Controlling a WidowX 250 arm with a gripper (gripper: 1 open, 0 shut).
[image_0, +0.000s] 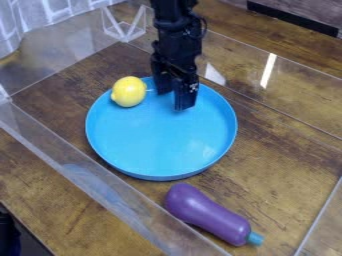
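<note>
A yellow toy (128, 91), roundish like a lemon, sits at the back left on a blue plate (160, 145). My black gripper (174, 92) is low over the back of the plate, just right of the yellow toy; its fingers are dark and blurred against each other. A purple eggplant toy (207, 213) with a teal tip lies on the wooden table in front of the plate.
The wooden table (281, 140) is clear to the right of the plate. A transparent wall or edge runs along the left and front left.
</note>
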